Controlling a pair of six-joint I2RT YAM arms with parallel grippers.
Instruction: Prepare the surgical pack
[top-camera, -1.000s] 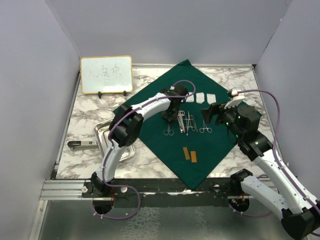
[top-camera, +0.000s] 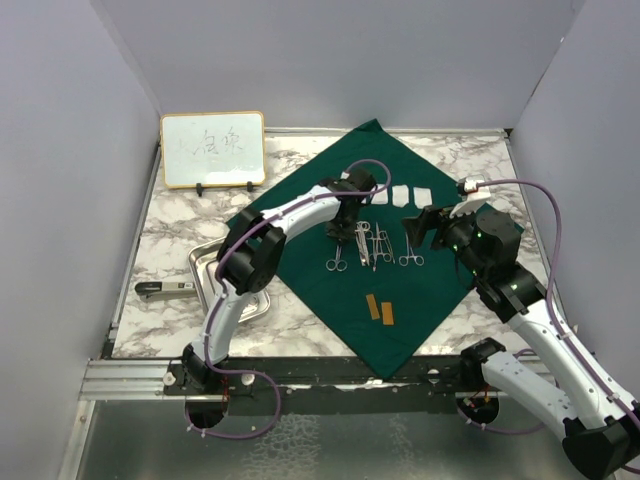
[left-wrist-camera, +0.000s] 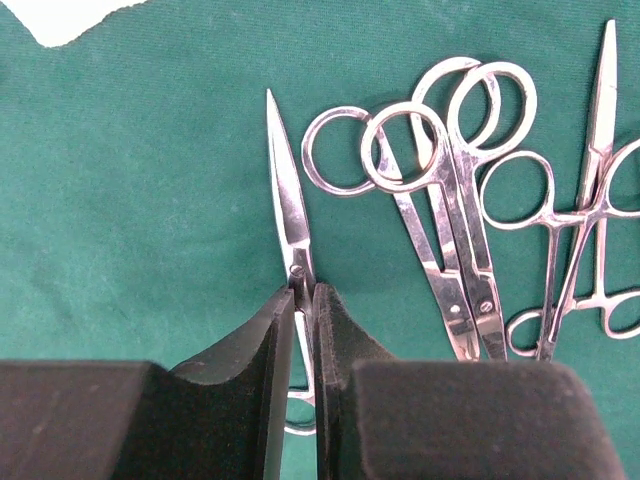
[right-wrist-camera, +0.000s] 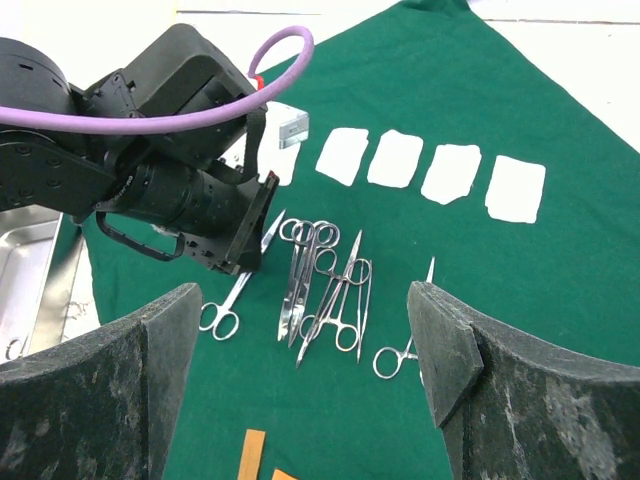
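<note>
My left gripper is down on the green cloth (top-camera: 340, 310) at a pair of long scissors (left-wrist-camera: 287, 190), its fingertips close around the pivot, blades pointing up in the left wrist view. Whether it grips them firmly I cannot tell. To their right lie several scissors (left-wrist-camera: 470, 200) and clamps (left-wrist-camera: 560, 260) in a cluster. Another instrument (top-camera: 410, 257) lies apart, near my right gripper (top-camera: 428, 228), which hovers open with nothing between its fingers.
White squares (right-wrist-camera: 452, 175) line the back of the cloth. Two tan strips (top-camera: 387, 313) lie toward the front. A steel tray (top-camera: 250, 310) and a dark-handled tool (top-camera: 160, 288) are at the left; a whiteboard (top-camera: 215, 145) stands behind.
</note>
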